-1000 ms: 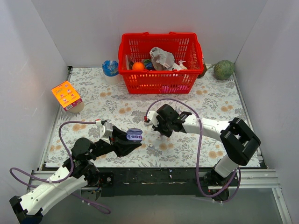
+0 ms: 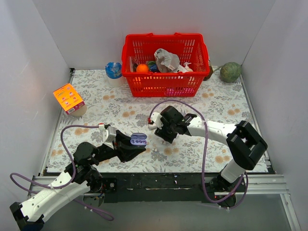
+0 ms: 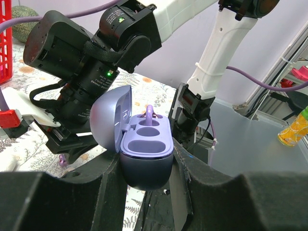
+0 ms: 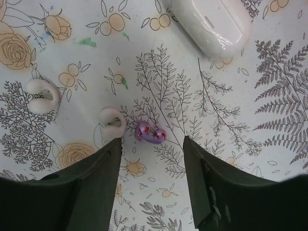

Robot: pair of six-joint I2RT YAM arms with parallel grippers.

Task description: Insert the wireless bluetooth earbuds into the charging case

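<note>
The purple charging case has its lid up and is gripped by my left gripper, shut on its lower body. One purple earbud stands in the case's slot nearest the far end; the other slots in view look empty. A second purple earbud lies on the patterned tabletop, with two reddish contacts showing. My right gripper is open over it, a finger on either side, nothing held. In the top view, the right hand hides this earbud.
Close to the purple earbud lies a white C-shaped earbud, with another white earbud farther left. A white case rests beyond them. The red basket stands at the back; an orange box is at left.
My right hand has shifted slightly toward the table's back, and its fingers show more spread apart. The left arm and the case it holds have stayed put.
</note>
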